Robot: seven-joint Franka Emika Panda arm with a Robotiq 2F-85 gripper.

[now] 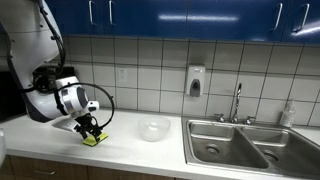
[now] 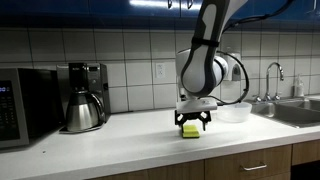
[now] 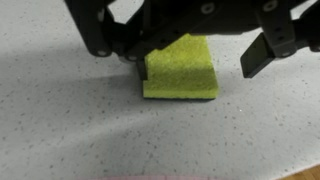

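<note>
A yellow-green sponge (image 3: 182,72) with a dark underside lies flat on the speckled counter (image 3: 60,125). In the wrist view my gripper is open over it, one finger close to the sponge's left side and the other finger (image 3: 257,57) apart from its right side. The far part of the sponge is hidden under the gripper's body. In exterior view 1 the sponge (image 1: 95,139) shows just below the gripper (image 1: 92,132). Exterior view 2 has the sponge (image 2: 190,131) under the fingers, near the counter's front.
A clear bowl (image 1: 155,128) stands to the right of the sponge, short of the double sink (image 1: 215,147). A coffee maker (image 2: 86,95) and a microwave (image 2: 25,105) occupy the counter's other end. Bare counter surrounds the sponge.
</note>
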